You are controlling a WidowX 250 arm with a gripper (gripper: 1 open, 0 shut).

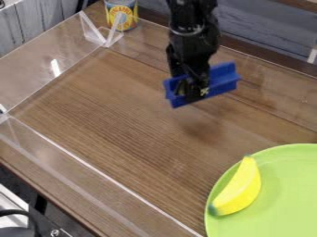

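My black gripper (188,81) hangs from the top centre, over a blue block (221,80) in the upper middle of the wooden table (124,139). The gripper's fingers are at the block's left part and partly hide it; whether they grip it is hard to tell.
A green plate (277,213) with a yellow banana (243,187) on it fills the lower right. A can (121,15) stands at the back left. A clear plastic wall runs along the left. The middle and lower left of the table are clear.
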